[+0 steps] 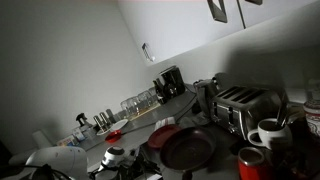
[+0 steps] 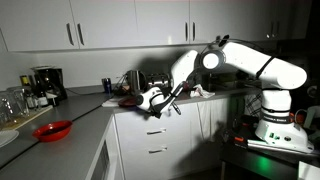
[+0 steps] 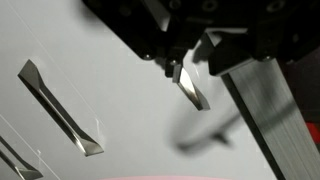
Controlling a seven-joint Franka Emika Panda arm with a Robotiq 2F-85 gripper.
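In the wrist view my gripper reaches down from the top, its dark fingers apart. A metal bar handle on the white cabinet front shows right at the fingertips and partly in the gap between them. Whether the fingers touch it, I cannot tell. Two more handles, the nearer one whole and the other cut by the frame edge, lie to the left. In exterior view 2 the white arm stretches leftward to the drawer fronts below the counter.
A dark pan, a toaster, a white mug and a red can crowd the counter near the arm. A red bowl stands at the left. The counter edge runs close by the gripper.
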